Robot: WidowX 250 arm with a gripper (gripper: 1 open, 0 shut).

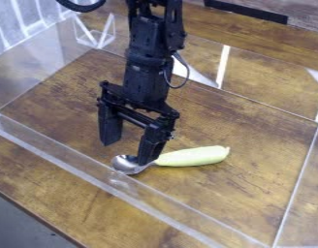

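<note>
My black gripper [131, 137] hangs low over the wooden board, open, its two fingers apart. Below and between them lies a metal spoon [127, 165], its bowl near the front plastic wall. The spoon's pale yellow-green handle, shaped [194, 155] like a corn cob or vegetable, lies to the right. The gripper partly hides the area behind the spoon.
Clear plastic walls [290, 210] edge the wooden work area [252, 136] on several sides. The board is bare at the right and back left. A dark floor shows at the bottom left.
</note>
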